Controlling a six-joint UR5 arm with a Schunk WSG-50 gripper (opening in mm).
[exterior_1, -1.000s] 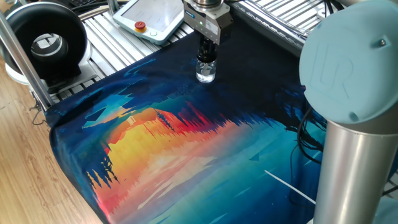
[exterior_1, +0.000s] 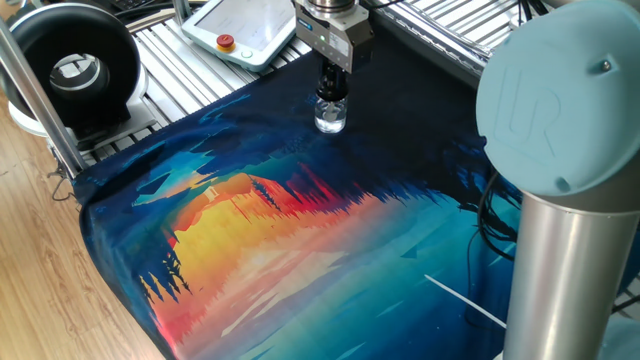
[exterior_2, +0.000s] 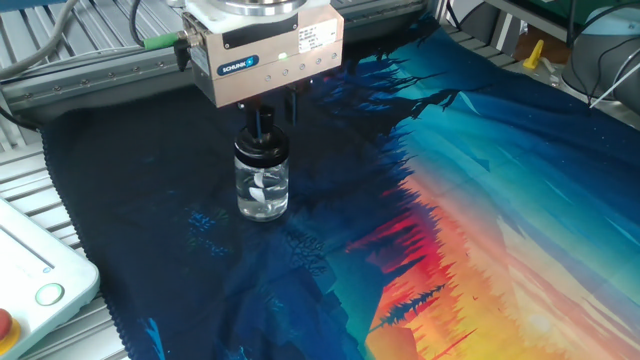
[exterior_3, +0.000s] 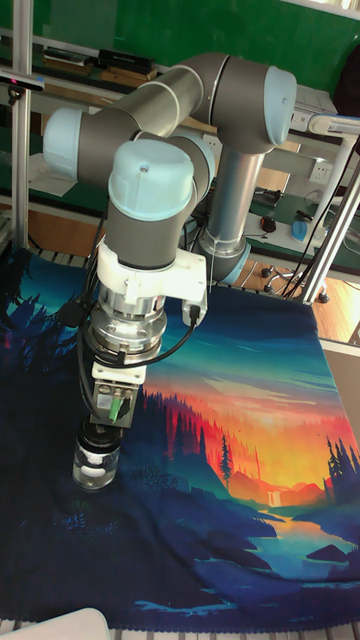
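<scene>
A clear jar (exterior_2: 262, 192) with a black lid (exterior_2: 262, 150) stands upright on the dark part of the printed cloth. White pieces show inside its clear body. Directly over the lid is my gripper (exterior_2: 274, 122), pointing down from its metal body, with its black fingers at or just above the lid. Black on black hides whether the fingers clasp the lid or only stand near it. From the opposite side, the jar (exterior_3: 95, 469) sits right beneath the arm's end, its lid partly covered.
A landscape-print cloth (exterior_1: 300, 260) covers the table, largely clear around the jar. A teach pendant with a red button (exterior_1: 226, 43) lies at the table's edge. The robot's blue-capped joint (exterior_1: 560, 100) blocks the right side of that view.
The blue-capped arm joint has shifted very slightly left. Gripper and jar look practically unmoved.
</scene>
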